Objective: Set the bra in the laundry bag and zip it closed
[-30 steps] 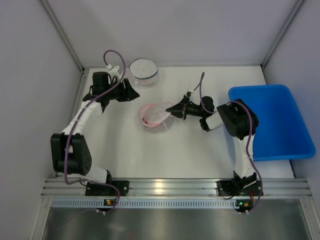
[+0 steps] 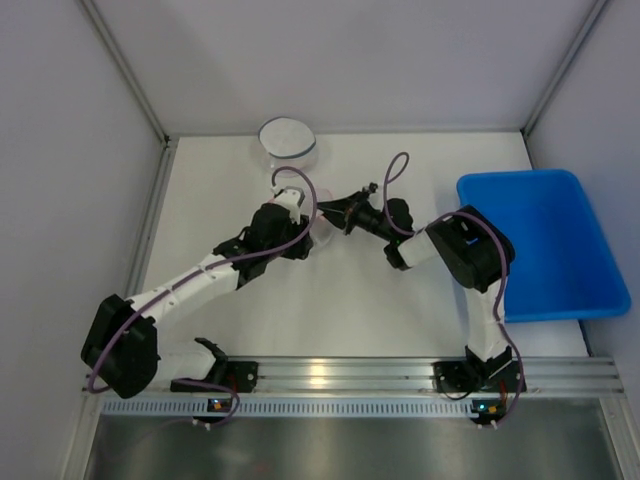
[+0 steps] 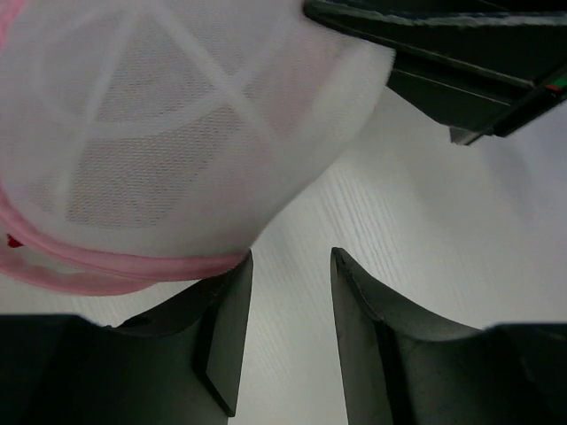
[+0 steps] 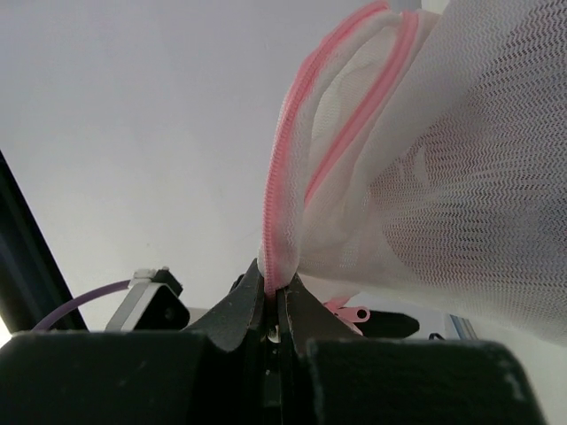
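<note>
The white mesh laundry bag (image 3: 151, 133) with pink zip edging hangs in the middle of the table, mostly hidden from above by the arms. My right gripper is shut on the bag's zip edge (image 4: 282, 204), holding it up. My left gripper stands open just at the bag's lower pink edge, with white table showing between its fingertips. Something small and red (image 3: 14, 240) shows behind the edging; whether it is the bra I cannot tell.
A blue plastic bin (image 2: 545, 250) takes up the right side of the table. A white mesh item with blue rim (image 2: 287, 137) lies at the back. The front middle is clear.
My left arm has swung from the back left down and right to the bag. My right gripper has shifted slightly, still holding the bag.
</note>
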